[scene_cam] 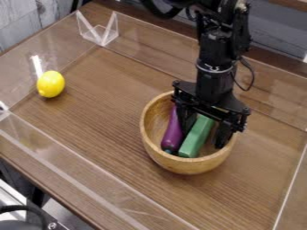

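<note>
The black gripper [206, 115] hangs down over a round wooden bowl [180, 165], its fingers open and reaching into the bowl's back and right side. Inside the bowl lie a purple eggplant-like object [173, 134] on the left and a long green object [195, 139] beside it, both partly hidden by the gripper. Whether the fingers touch either of them I cannot tell.
A yellow lemon-like object [50, 84] lies at the far left of the wooden table [90, 144]. A clear wire-like holder [100, 29] stands at the back left. The table's left and middle are mostly clear.
</note>
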